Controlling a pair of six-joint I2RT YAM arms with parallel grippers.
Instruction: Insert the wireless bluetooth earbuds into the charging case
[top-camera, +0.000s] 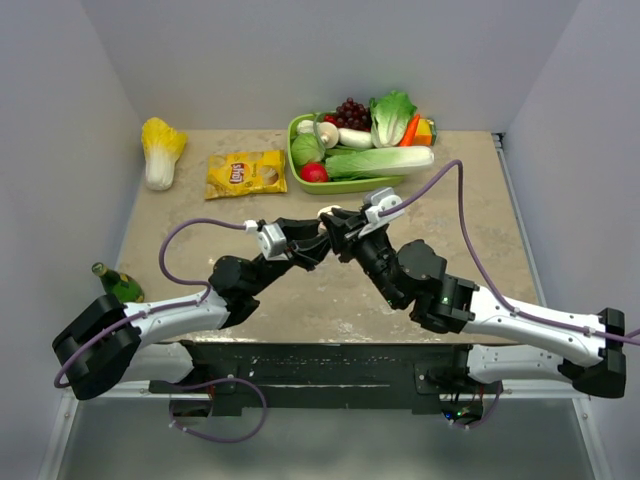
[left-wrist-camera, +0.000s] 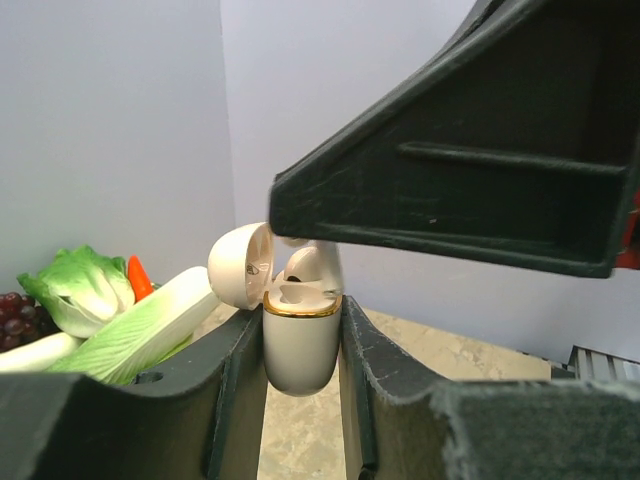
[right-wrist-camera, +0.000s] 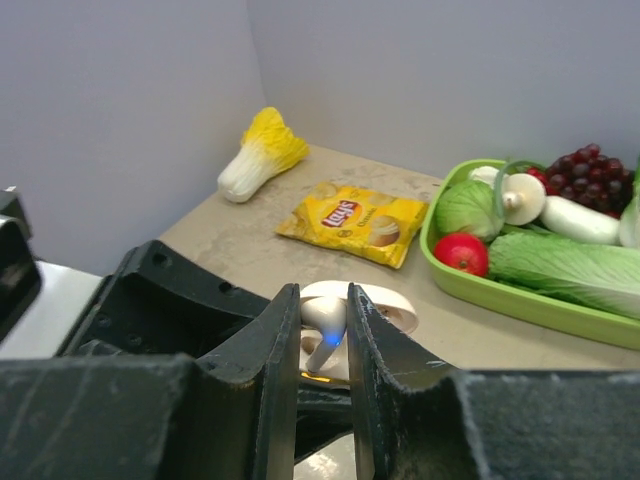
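The open white charging case is held in my left gripper, its lid tilted back. My right gripper is shut on a white earbud with a small blue light, held at the case's opening. In the left wrist view the right gripper's dark finger covers part of the case top, so how deep the earbud sits cannot be seen. From above, both grippers meet at the middle of the table.
A green basket of vegetables stands behind the grippers. A chips bag and a napa cabbage lie at the back left, a green bottle at the left edge. The right side of the table is clear.
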